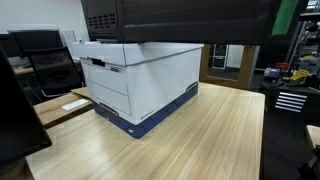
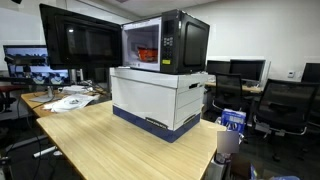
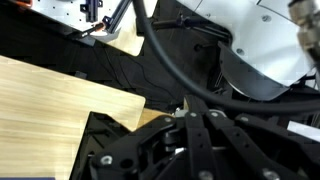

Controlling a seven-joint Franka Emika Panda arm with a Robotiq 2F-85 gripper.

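Note:
A black microwave sits on a white box, its door swung wide open to the left in exterior view 2. Inside the lit cavity is a red bowl-like item. Exterior view 1 shows the dark door panel across the top, with a green strip at its right end. My gripper fills the lower right of the wrist view. It is shut, and nothing shows between its fingers. Below it are the floor and the table edge; neither microwave nor bowl can be made out there.
The white box stands on a blue base on the wooden table. Bare tabletop lies in front of it. A black cable arcs across the wrist view. Chairs and monitors stand behind the table in exterior view 2.

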